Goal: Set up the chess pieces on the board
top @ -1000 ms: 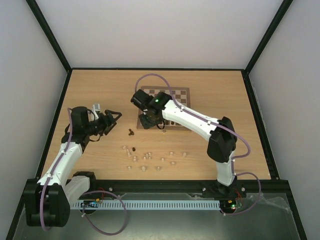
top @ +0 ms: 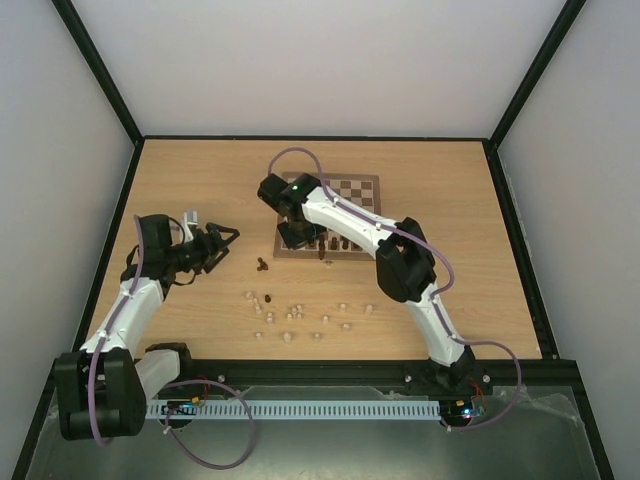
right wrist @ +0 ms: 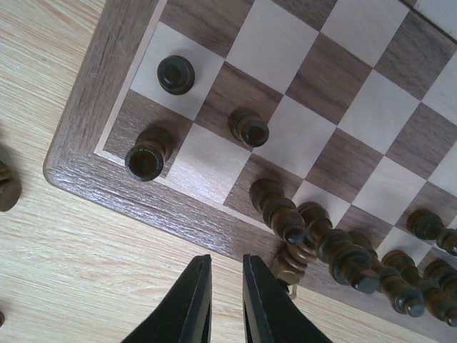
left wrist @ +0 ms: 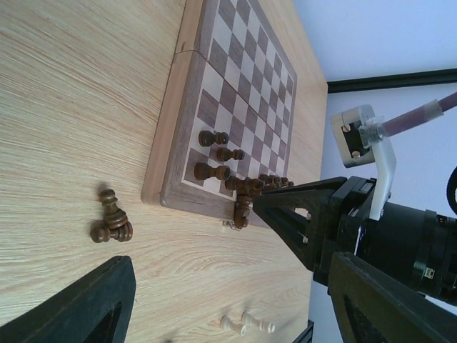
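Note:
The chessboard (top: 368,183) lies at the back, with dark pieces along its near left part. In the right wrist view a dark rook (right wrist: 145,161) stands in the corner square, with two pawns (right wrist: 176,74) (right wrist: 250,128) behind. My right gripper is over the board's near edge, its fingers parted, only table between them. Right of it, a dark piece (right wrist: 288,267) overhangs the board's edge, partly hidden by taller pieces. My left gripper (top: 228,248) hangs open and empty left of the board. Below it, dark pieces (left wrist: 111,216) lie on the table.
Several pale pieces (top: 287,337) are scattered over the table in front of the board. A small dark piece (top: 267,298) is near them. The right arm (top: 350,214) crosses above the board. Bare table (top: 460,220) is free on the right.
The right arm's elbow has swung left and its gripper has shifted slightly over the board's near left part. The left gripper has barely moved. The loose pieces on the table look unchanged.

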